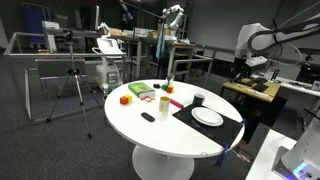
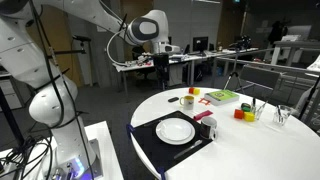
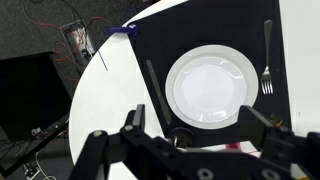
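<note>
A white plate [image 3: 211,86] lies on a black placemat [image 3: 190,32] on the round white table. In the wrist view a knife [image 3: 158,90] is left of the plate and a fork [image 3: 267,56] right of it. My gripper is open above the table, its fingers spread wide at the lower edge of the view. Nothing is held between them. A mug [image 2: 209,127] stands beside the placemat, and a light mug [image 2: 187,102] stands farther back. In the wrist view the gripper body hides the area below the plate.
A green box [image 1: 140,88], a red block [image 1: 125,100] and a yellow block [image 2: 250,116] sit toward the table's far side. A small dark object [image 1: 148,117] lies near the edge. Much of the white tabletop [image 2: 260,152] is bare.
</note>
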